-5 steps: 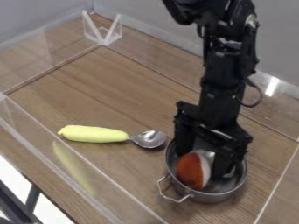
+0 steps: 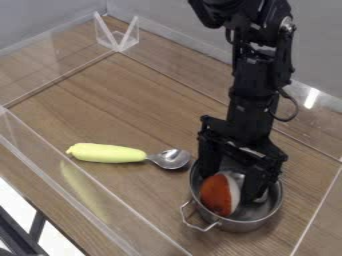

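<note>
My black gripper [image 2: 241,157] is low over a steel pot [image 2: 258,223] at the right front, its fingers open and reaching down to the pot's mouth. Inside the pot lies an orange-red object with a white part [image 2: 218,195], partly under the gripper. To the left, a spoon with a pale yellow handle [image 2: 107,153] and steel bowl lies on the wooden table [image 2: 147,100].
A small clear plastic V-shaped bracket [image 2: 118,38] stands at the back left corner. Clear plastic walls border the table at the left front and back. The middle and back of the table are free.
My gripper has shifted very slightly over the pot; the pot, its contents and the spoon look unchanged.
</note>
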